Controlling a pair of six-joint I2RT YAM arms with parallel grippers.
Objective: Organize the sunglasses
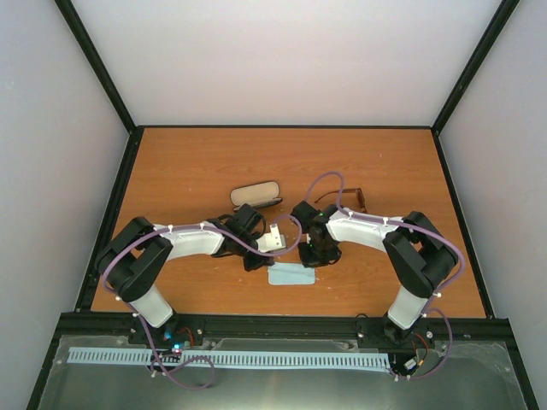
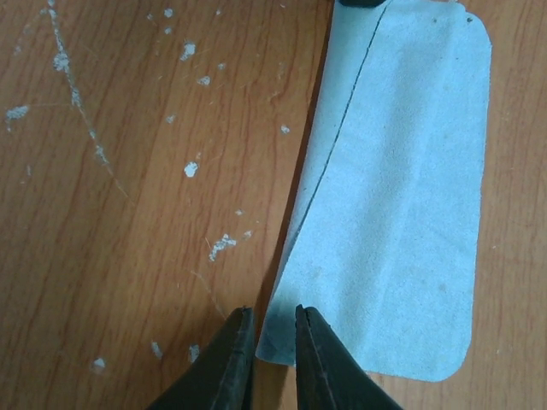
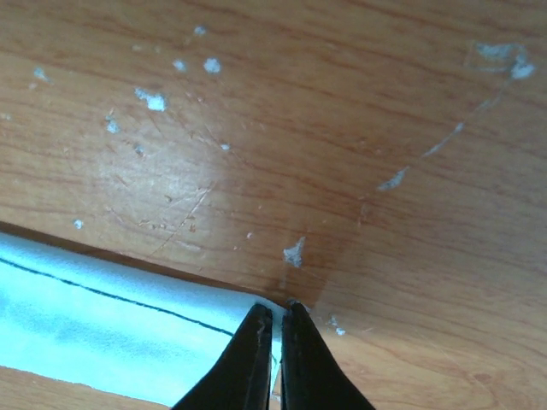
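A light blue cloth [image 1: 291,275] lies on the table below both grippers, its long edge folded over in a strip, as the left wrist view [image 2: 385,213] shows. My left gripper is part open over one corner of the cloth, its fingertips a little apart. My right gripper is shut at the folded edge's other corner. A pair of brown sunglasses [image 1: 360,200] lies behind my right arm, partly hidden by it. An open glasses case [image 1: 254,192] sits behind my left arm.
The wooden table [image 1: 197,157] is clear toward the back and at both rear corners. The two arms reach close together at the front middle, with purple cables looping over them.
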